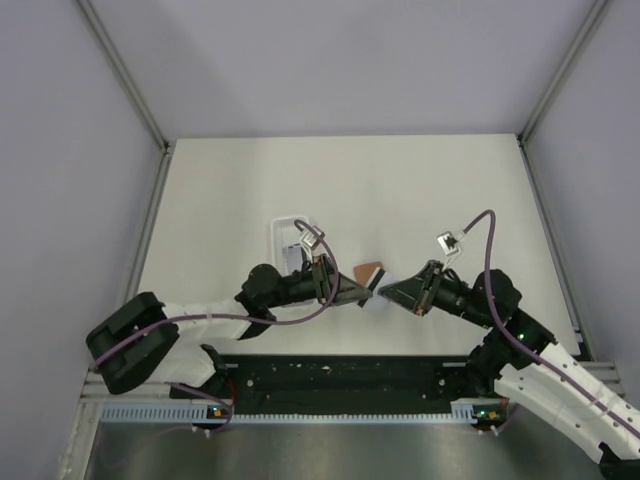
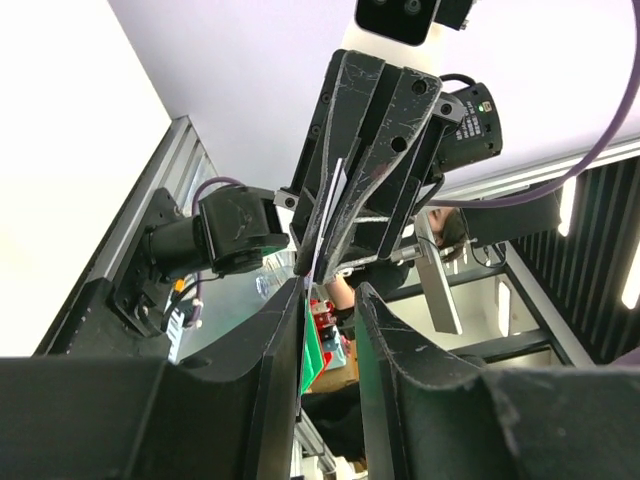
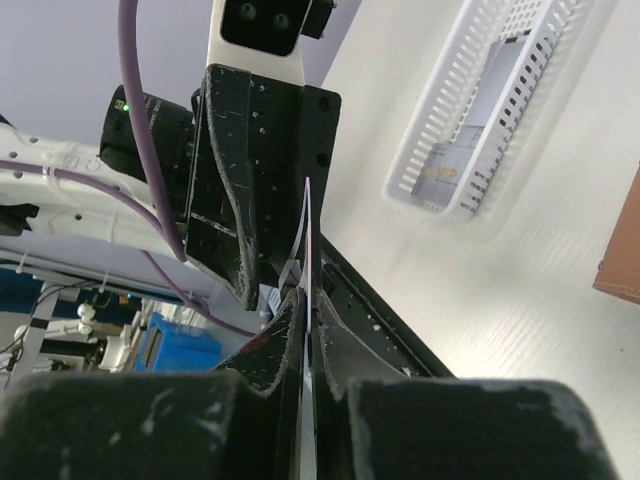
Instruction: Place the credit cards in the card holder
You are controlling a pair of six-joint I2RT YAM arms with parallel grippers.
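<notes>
A thin card (image 1: 373, 284), dark and white, stands between the two grippers in the top view. My right gripper is shut on it, and the card (image 3: 308, 230) shows edge-on, rising from its fingertips. The left gripper is open around the card's edge. In the left wrist view that card (image 2: 329, 210) appears as a thin sliver close to the left finger, with a gap to the other finger. A brown card holder (image 1: 367, 270) lies flat on the table just behind the grippers; part of it is hidden.
To the left, partly behind the left arm, is a white perforated basket (image 1: 276, 238) with cards (image 3: 443, 172) inside. The back and right of the white table (image 1: 400, 185) are clear.
</notes>
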